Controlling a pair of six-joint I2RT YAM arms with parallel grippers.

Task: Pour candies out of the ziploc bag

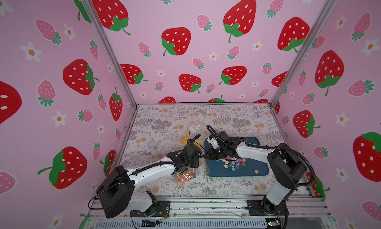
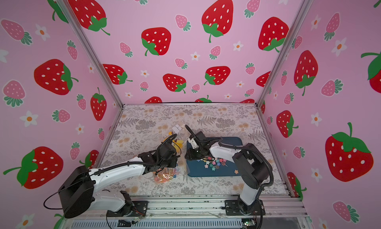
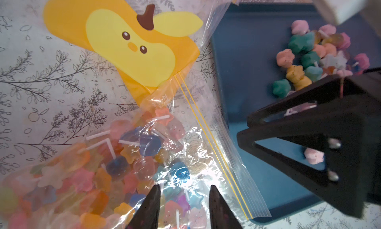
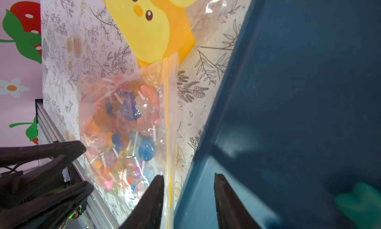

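A clear ziploc bag full of colourful candies lies flat on the table, its zip edge with yellow lines beside the blue tray. In the left wrist view my left gripper hovers over the candy-filled part, fingers apart and nothing between them. My right gripper is open above the gap where the bag's zip edge meets the tray's left rim. Its dark fingers also show at the right of the left wrist view. Loose candies are piled on the tray. The top views show the bag partly covered by my left arm.
A yellow duck-faced bag lies just behind the candy bag, touching or overlapping its far end. White pieces sit farther back. Both grippers are close together. The table is bare at far left and back right.
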